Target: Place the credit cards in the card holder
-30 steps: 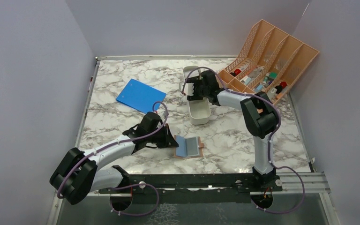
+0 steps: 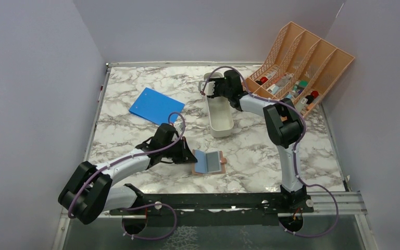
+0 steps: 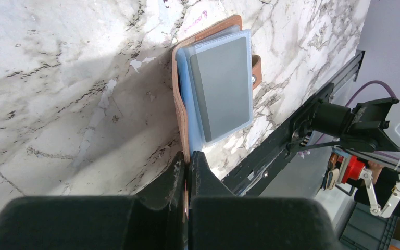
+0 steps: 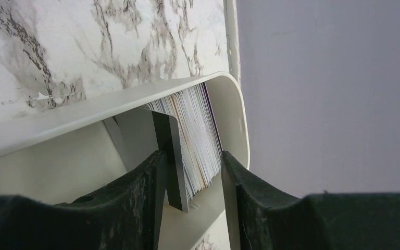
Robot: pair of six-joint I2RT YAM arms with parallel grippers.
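Note:
In the left wrist view the brown leather card holder [image 3: 181, 112] stands open, its clear sleeves [image 3: 224, 88] showing. My left gripper is shut on the edge of its cover. A tight stack of credit cards [image 4: 192, 133] stands on edge at one end of the white bin, a dark-striped card [image 4: 173, 161] at its near face. My right gripper is partly open over the stack, one finger [image 4: 159, 169] by the striped card and the other [image 4: 230, 169] past the far side. Whether either finger touches the cards I cannot tell.
The white bin [image 2: 221, 129] is empty toward its front end. A blue board [image 2: 153, 105] lies at the back left. To the bin's right stands an orange slotted rack [image 2: 312, 47] with several bottles. Marble table is clear at front right.
My right gripper has moved back along the bin toward its far end, where the cards stand. The left arm and the card holder have shifted only slightly.

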